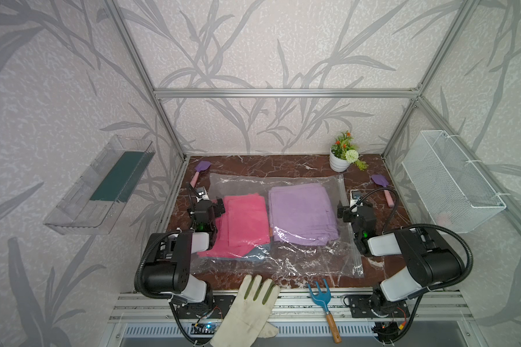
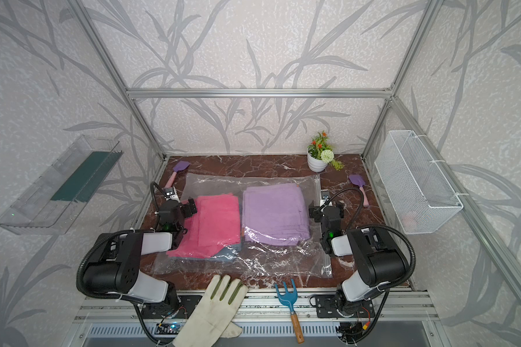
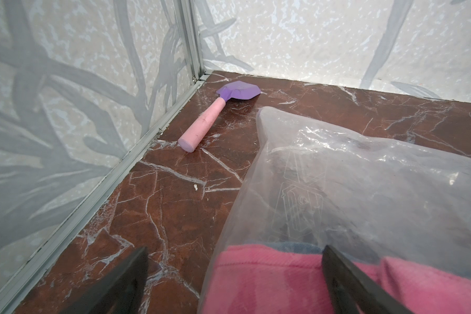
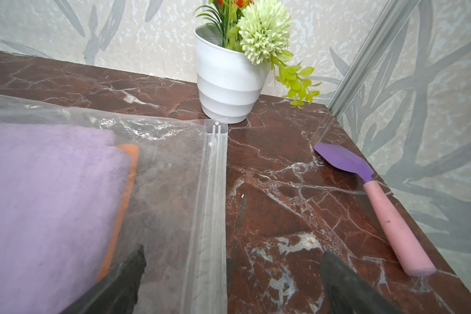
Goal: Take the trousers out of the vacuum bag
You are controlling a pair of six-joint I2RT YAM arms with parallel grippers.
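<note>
A clear vacuum bag lies flat across the table, its zip strip running along the right side. Inside it are a folded pink garment over something blue on the left and a folded lilac garment on the right. Which of these is the trousers, I cannot tell. My left gripper is open above the bag's left edge, nothing between its fingers. Over the zip side, my right gripper also stands open and empty, one finger over the bag and the other over bare table.
Small purple-and-pink shovels lie at the left and right. A white flowerpot stands close behind the bag's far right corner. A glove and a blue fork lie in front. Wall baskets hang left and right.
</note>
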